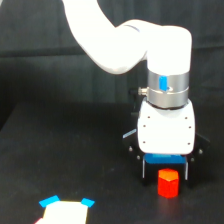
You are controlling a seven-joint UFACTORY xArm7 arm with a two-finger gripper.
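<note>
An orange-red cube rests on the dark table at the lower right of the camera view. My gripper points down close to it, its white hand just above and behind the cube. The thin fingers stand wide apart, one to each side, so it is open. Whether the cube lies between them or a little in front, I cannot tell. A blue patch shows just below the hand, mostly covered by it; whether it is a separate block is unclear.
At the lower left edge lies a white square piece with blue corner pieces, cut off by the frame. Bare dark table stretches across the left and middle. A dark curtain hangs behind.
</note>
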